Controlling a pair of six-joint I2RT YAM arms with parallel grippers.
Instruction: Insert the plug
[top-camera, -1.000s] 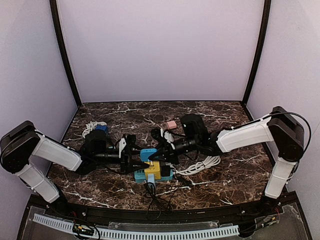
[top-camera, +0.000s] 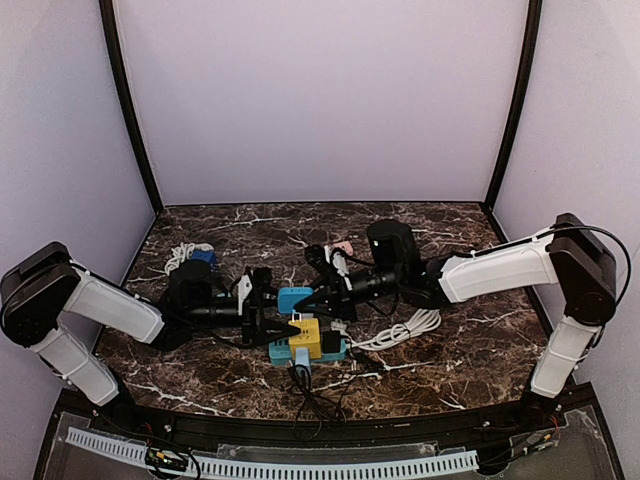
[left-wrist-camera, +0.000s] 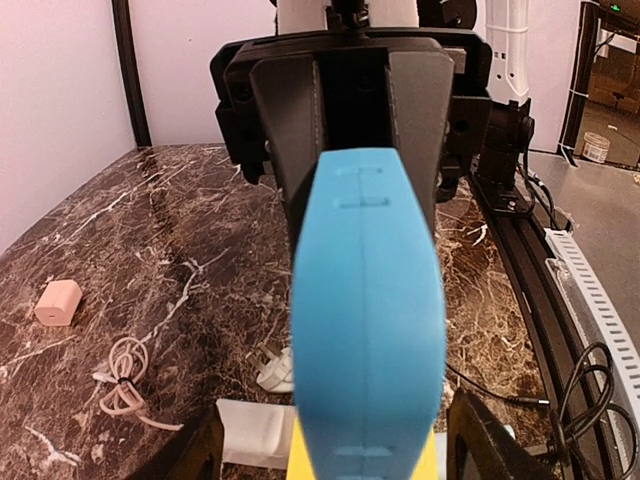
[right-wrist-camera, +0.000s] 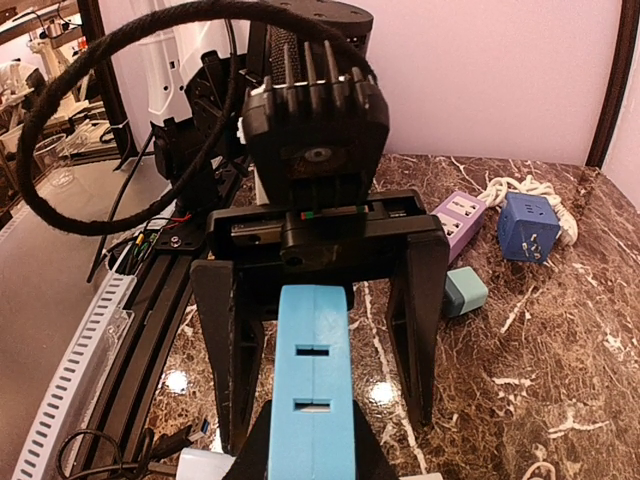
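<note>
My right gripper (top-camera: 310, 300) is shut on a light blue plug (top-camera: 294, 298), seen slotted side out in the right wrist view (right-wrist-camera: 312, 375) and large in the left wrist view (left-wrist-camera: 367, 310). The plug is held upright above a yellow socket block (top-camera: 304, 340) on a pale strip (top-camera: 279, 353). My left gripper (top-camera: 272, 314) is open beside the yellow block, its fingers low on either side in the left wrist view; the plug hides much of the block there.
A pink cube (left-wrist-camera: 57, 300) lies at the back. White cable coils (top-camera: 410, 328) lie to the right. At the left are a blue adapter (right-wrist-camera: 525, 225), a purple strip (right-wrist-camera: 458, 220) and a teal charger (right-wrist-camera: 465, 290). Black cables run toward the front edge.
Since one second ago my right gripper and the plug have risen slightly away from the yellow block. The left arm has barely moved.
</note>
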